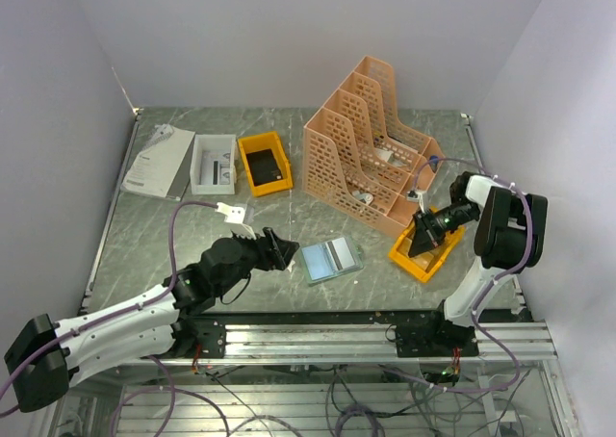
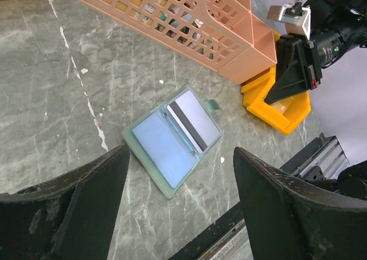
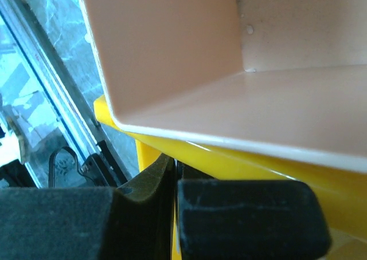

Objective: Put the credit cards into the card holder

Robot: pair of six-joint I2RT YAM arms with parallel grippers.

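Note:
The green card holder [image 1: 330, 260] lies mid-front on the table, with a blue panel [image 2: 163, 148] and a white panel with a dark stripe. My right gripper [image 1: 419, 240] is down at the yellow tray [image 1: 407, 266] on the right, its fingers shut against the tray beside the pink rack's end in the right wrist view; whether anything thin is between them is unclear. My left gripper [image 1: 281, 252] stands open above the table, left of the holder, nothing between its fingers.
The pink rack [image 1: 337, 167] fills the back right. A white box [image 1: 200, 167], a yellow tray with a black insert [image 1: 266, 166] and a white sheet [image 1: 154, 167] stand at the back left. The left middle of the table is clear.

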